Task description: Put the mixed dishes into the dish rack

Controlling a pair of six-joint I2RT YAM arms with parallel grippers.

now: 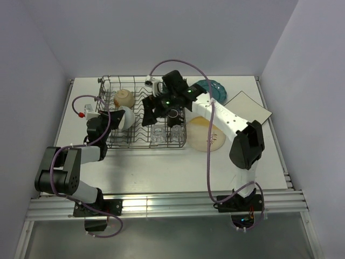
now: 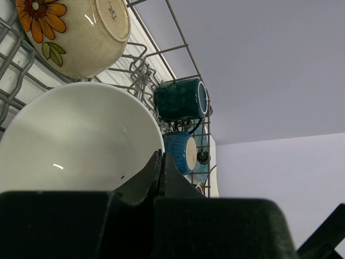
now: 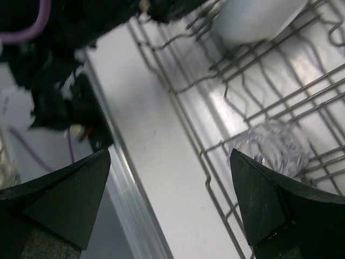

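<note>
In the dish rack's [image 1: 141,144] left part, a white bowl [image 1: 128,120] stands tilted on its side, its inside facing the left wrist camera. My left gripper is shut at the bowl's rim [image 2: 81,129]; whether any rim lies between the tips is hidden. Behind it leans a tan bowl [image 1: 124,98] with an orange flower [image 2: 43,17]. My right gripper [image 1: 149,110] hangs over the rack's middle, open and empty, its fingers [image 3: 269,205] wide apart. Clear glasses [image 1: 158,134] stand at the rack's front; one glass [image 3: 272,148] shows near the right finger.
Right of the rack lie a cream plate [image 1: 202,141], a teal plate [image 1: 214,90] and a pale square board [image 1: 249,109]. A green mug [image 2: 180,100] and a blue cup [image 2: 180,151] sit in the rack. The table front [image 1: 161,170] is clear.
</note>
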